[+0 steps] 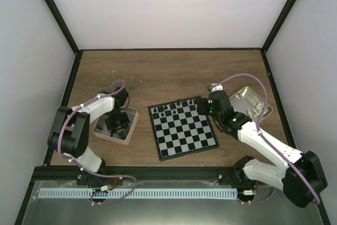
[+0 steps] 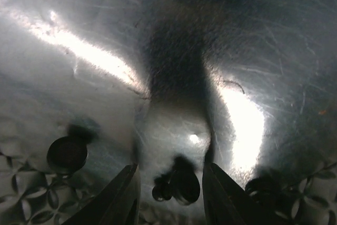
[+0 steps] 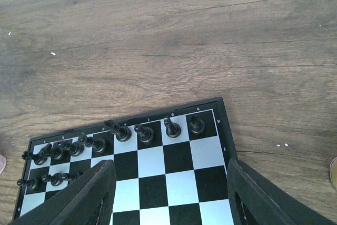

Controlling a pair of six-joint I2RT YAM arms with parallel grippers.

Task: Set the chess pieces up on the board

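Note:
The chessboard (image 1: 181,135) lies mid-table, black pieces (image 3: 149,133) standing along its far edge and several more at its far left. My left gripper is down inside the pink tray (image 1: 127,140). Its fingers are apart around a dark piece (image 2: 185,185) on the metal floor; whether they touch it is unclear. Another dark piece (image 2: 67,154) is to their left. My right gripper hangs over the board's right far part, open with nothing visible between its fingers.
A light tray (image 1: 245,93) with white pieces sits at the right, beside the right arm. The back of the table (image 1: 168,72) is clear.

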